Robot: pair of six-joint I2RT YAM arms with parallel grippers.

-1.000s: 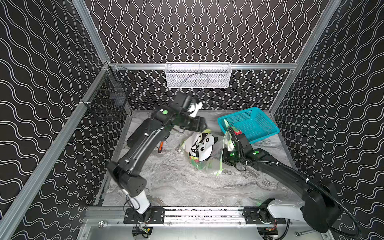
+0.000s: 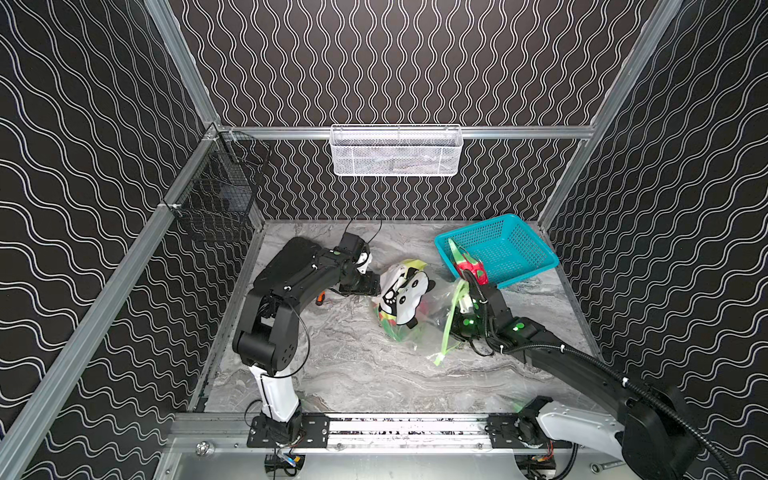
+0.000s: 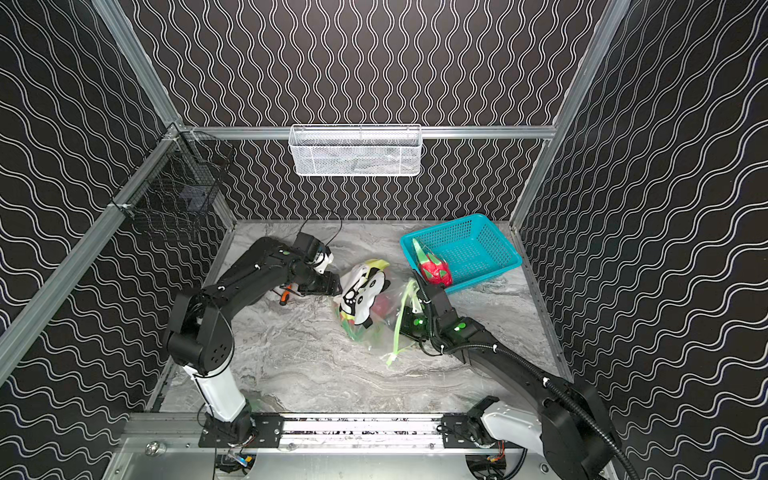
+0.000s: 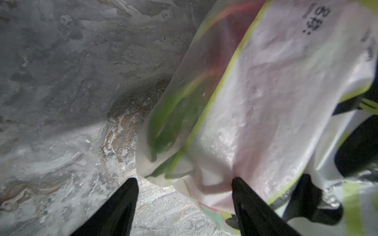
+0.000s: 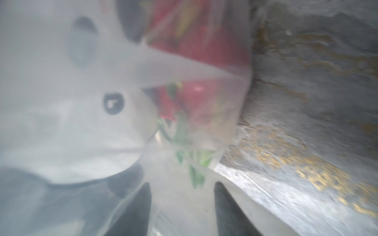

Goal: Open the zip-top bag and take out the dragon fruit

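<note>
The zip top bag (image 2: 404,296), with a panda print and green zip strip, lies mid-table, pink and green showing through it (image 4: 177,110). My left gripper is open at the bag's closed end, its fingertips low beside the plastic. My right gripper is open at the zip end; its wrist view looks hazily through clear plastic at red and green fruit (image 5: 200,98), so it seems within the bag's mouth, though exactly how far is unclear.
A teal basket (image 2: 524,248) holding another dragon fruit (image 3: 433,268) stands back right. A black object (image 2: 280,260) and an orange-handled tool (image 2: 320,297) lie left. The front table is clear. Wire baskets hang on the walls.
My left arm has descended from above to the bag's left end. My right arm has shifted slightly toward the front right, with the zip strip moving along.
</note>
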